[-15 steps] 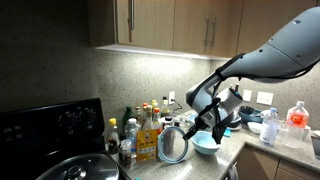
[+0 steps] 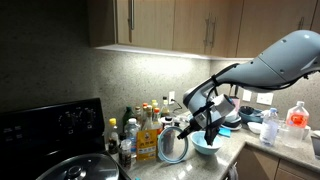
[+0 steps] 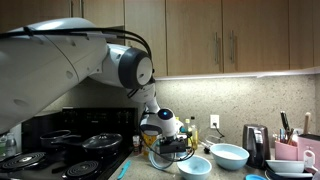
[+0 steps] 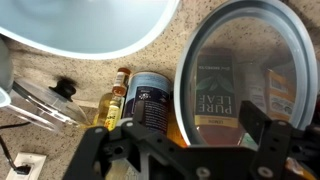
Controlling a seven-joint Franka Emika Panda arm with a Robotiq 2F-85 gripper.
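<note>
A clear oval lid with a grey rim [image 4: 181, 90] fills the right of the wrist view. A package printed "PURE" shows through it. My gripper stands open, its black fingers [image 4: 125, 143] spread wide, with part of the rim running across the gap between them. In exterior view 1 the lid [image 2: 162, 148] stands tilted up before the bottles, and the gripper [image 2: 184, 132] is close to its upper right edge. Whether the fingers touch the rim cannot be made out. In exterior view 2 the gripper [image 3: 170, 153] is small and hard to distinguish.
Several bottles [image 2: 146, 140] crowd behind the lid, and a dark jar [image 4: 152, 95] sits near my fingers. A pale bowl [image 2: 206, 147] lies right of the gripper. The stove pan [image 2: 82, 168] is at the left. Overhead hang wooden cabinets [image 2: 165, 25].
The arm has lowered slightly and its upper links have shifted over the last second. The lid, the bottles and the bowl look unmoved.
</note>
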